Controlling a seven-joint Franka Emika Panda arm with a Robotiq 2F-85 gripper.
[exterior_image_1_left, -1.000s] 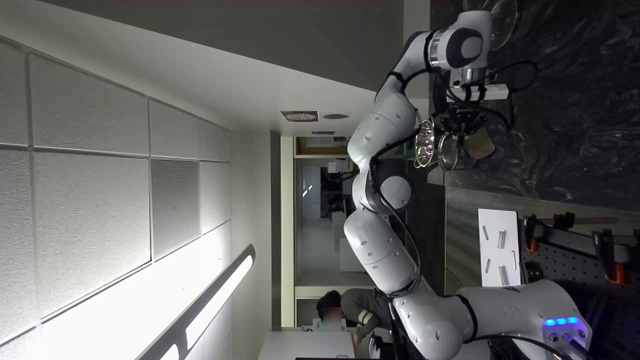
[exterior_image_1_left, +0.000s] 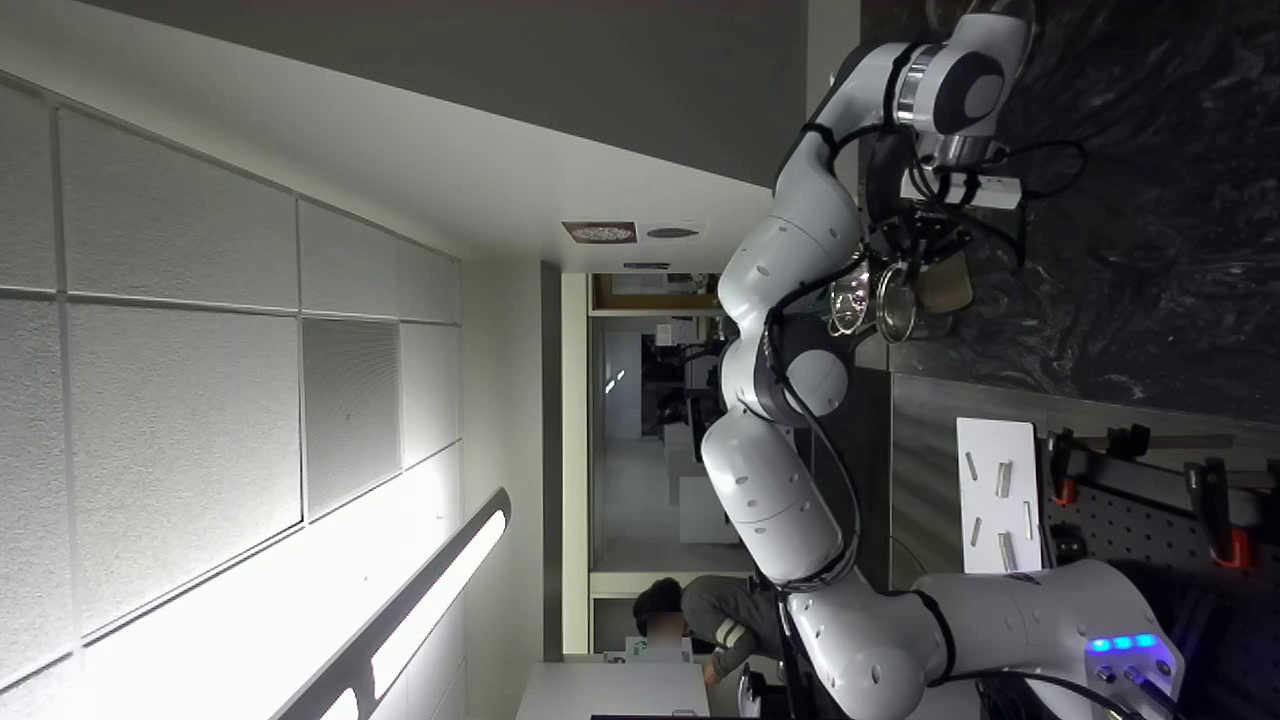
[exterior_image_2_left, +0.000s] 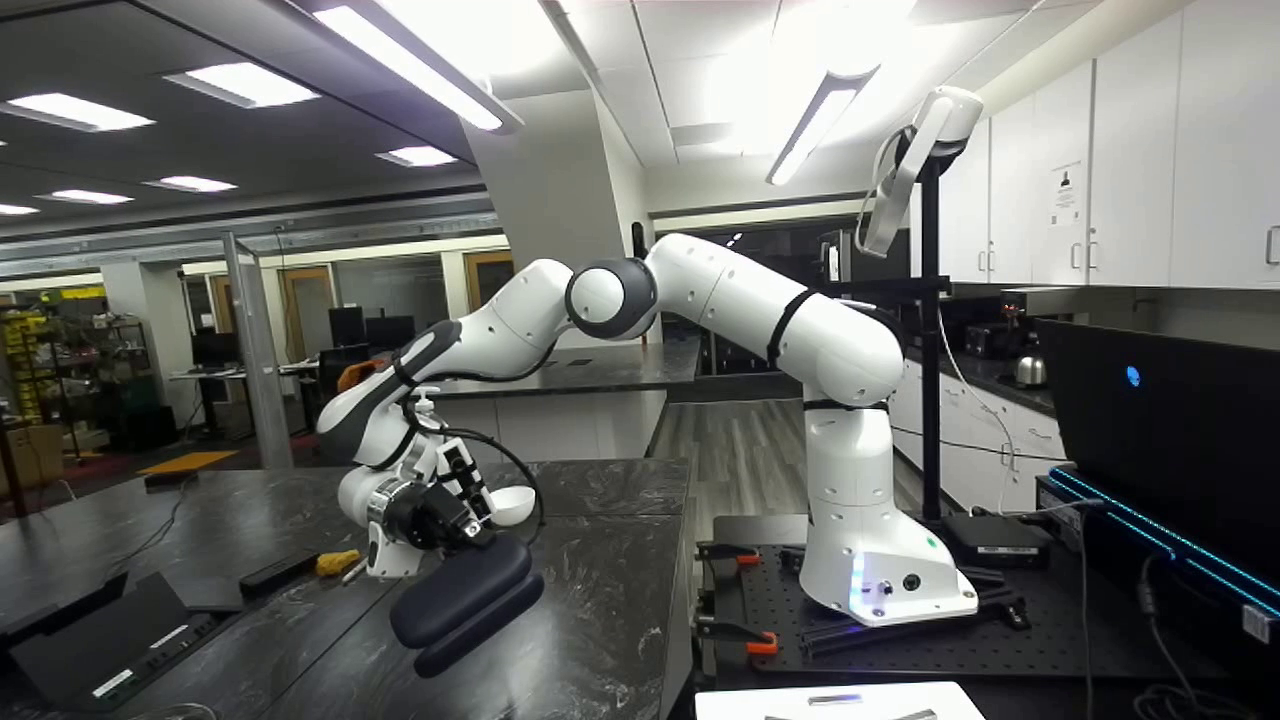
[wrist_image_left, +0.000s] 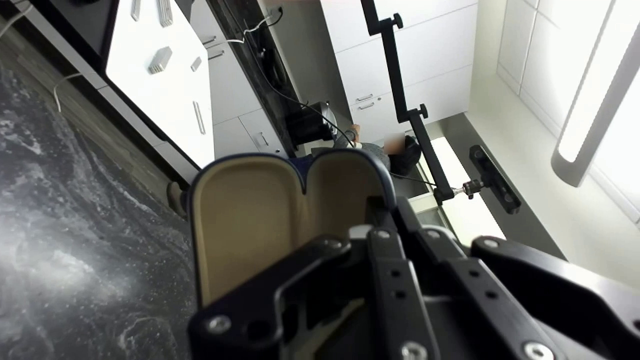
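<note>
An open dark case with a tan lining, its two halves side by side, fills the middle of the wrist view; the case (wrist_image_left: 249, 216) has a navy rim. My gripper is shut on the edge of this case, near the right half. In exterior view 2 the same case (exterior_image_2_left: 462, 594) shows its dark outside, held out from the gripper (exterior_image_2_left: 474, 536) above the dark table. Exterior view 1 shows the tan lining of the case (exterior_image_1_left: 945, 284) below the gripper (exterior_image_1_left: 918, 246). Much of the grip is hidden behind the finger links.
A white bowl (exterior_image_2_left: 512, 504) sits on the table behind the gripper. To its left lie a yellow item (exterior_image_2_left: 337, 562) and a black box (exterior_image_2_left: 281, 572). Shiny round cookware (exterior_image_1_left: 849, 298) stands close beside the case in exterior view 1. Bare table (exterior_image_2_left: 600, 588) extends to the right.
In exterior view 1 the arm and wrist have shifted toward the image's right. The case, still in the gripper, has turned slightly and moved a little left in the image.
</note>
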